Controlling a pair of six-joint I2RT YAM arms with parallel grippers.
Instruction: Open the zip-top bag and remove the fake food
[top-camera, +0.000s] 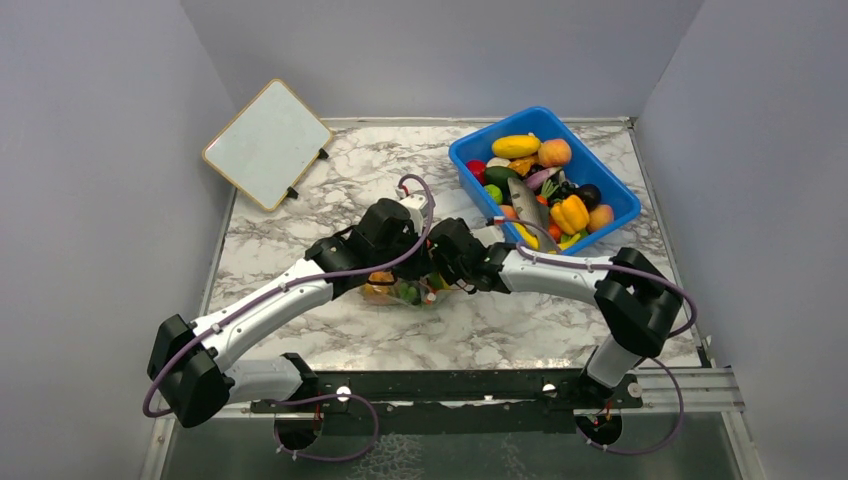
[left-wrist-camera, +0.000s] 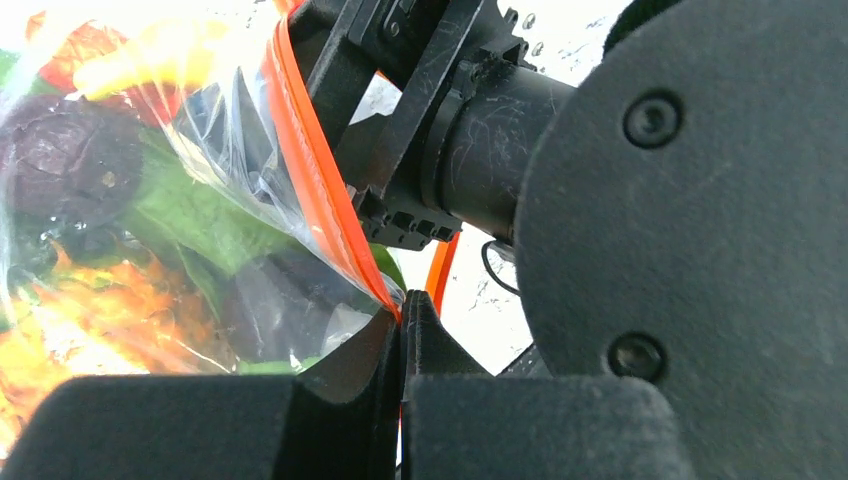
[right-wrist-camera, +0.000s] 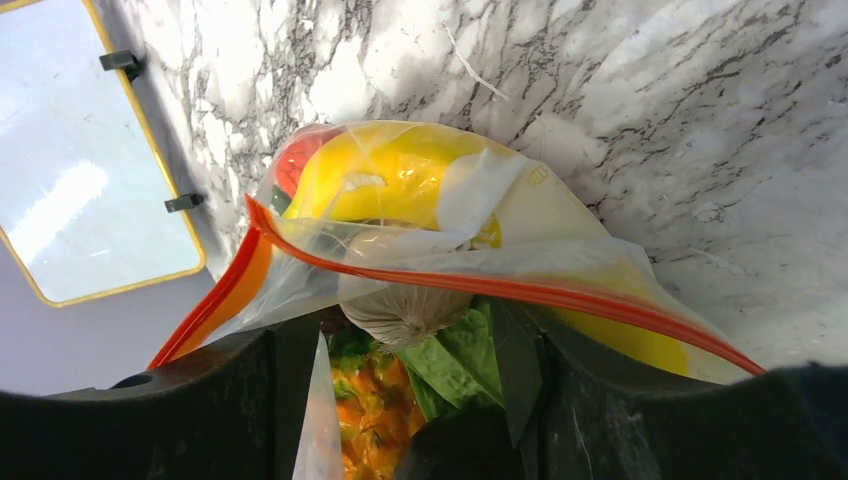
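Observation:
The clear zip top bag (left-wrist-camera: 225, 120) is packed with fake food, and its orange-red zip edges stand apart at the mouth. My left gripper is shut on one zip edge, the plastic running in between its fingertips. In the right wrist view my right gripper is open at the bag's mouth, one finger on either side of the opening. A pale bulb (right-wrist-camera: 405, 312) shows between and just beyond its fingers, apparently not gripped. Green leaves (right-wrist-camera: 455, 360) and an orange piece (right-wrist-camera: 372, 405) lie deeper in; a yellow piece (right-wrist-camera: 400, 175) shows through the plastic.
A blue bin (top-camera: 478, 190) full of fake fruit and vegetables stands at the back right. The whiteboard (top-camera: 268, 145) is at the back left. Marble tabletop (top-camera: 300, 335) in front of the bag is clear. Both arms meet closely over the bag.

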